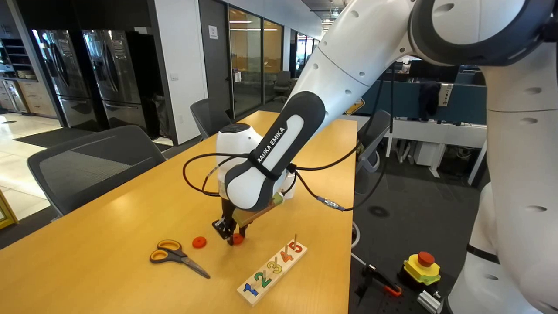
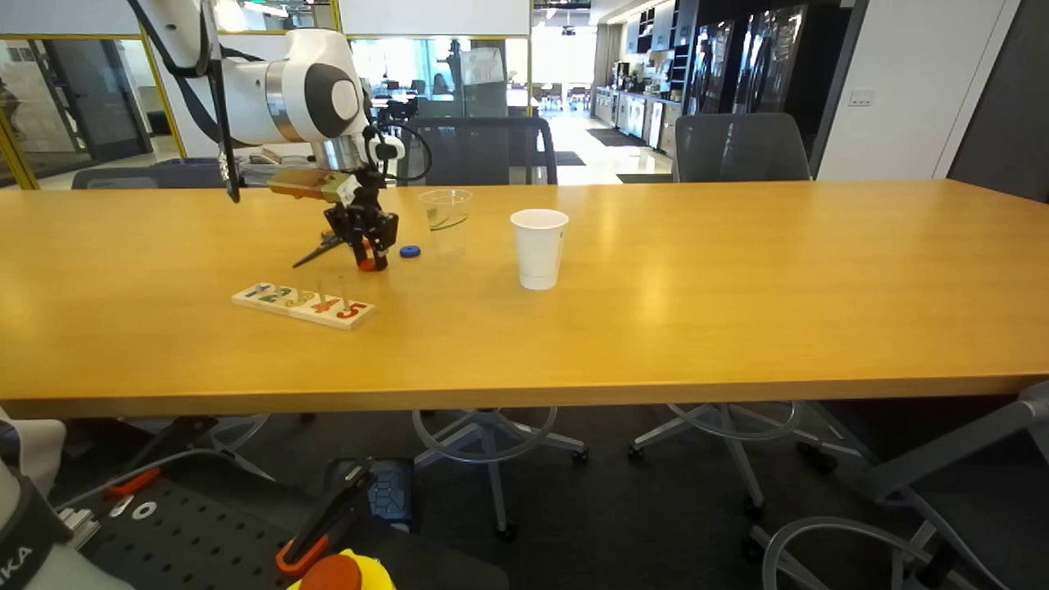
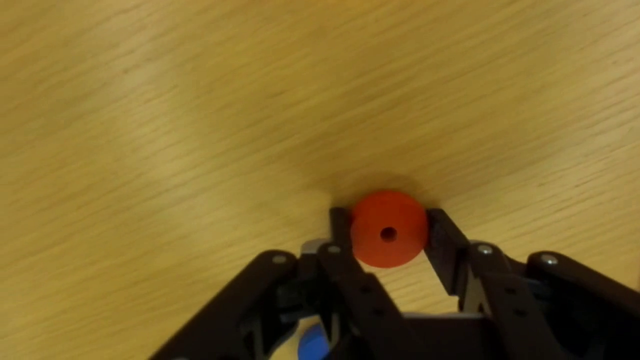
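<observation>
Between the two black fingers of my gripper sits a red disc (image 3: 393, 251) with a small hole in its middle; the fingers are shut on its sides. In exterior view 1 the held disc (image 1: 238, 239) is at table level, partly covered by a finger. Another red disc (image 1: 199, 242) lies on the table to the left of the gripper. A wooden number board (image 1: 273, 272) with upright pegs and painted digits 1 to 5 is nearer the camera, to the right. A blue disc (image 2: 410, 251) rests beside the gripper in exterior view 2.
Orange-handled scissors (image 1: 178, 256) lie left of the number board. A clear cup (image 2: 447, 218) and a white cup (image 2: 538, 251) stand to the gripper's right in exterior view 2. Farther right, the tabletop (image 2: 787, 285) is bare.
</observation>
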